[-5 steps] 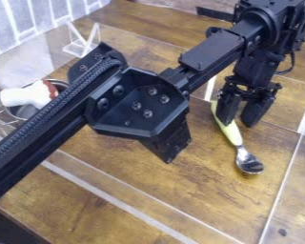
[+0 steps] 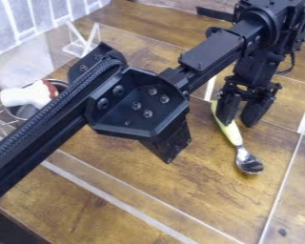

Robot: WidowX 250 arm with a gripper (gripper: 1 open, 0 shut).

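Note:
A spoon (image 2: 248,163) with a pale yellow-green handle lies on the wooden table, its metal bowl toward the front right. My black gripper (image 2: 240,112) is low over the handle's far end, pointing down, its fingers open on either side of or just above the handle; whether they touch it is unclear.
A metal pot (image 2: 12,113) with a white and red object (image 2: 28,94) in it stands at the left, partly behind my arm. A white rack or bin edge lies at the back left. Bare wood (image 2: 130,200) fills the front middle.

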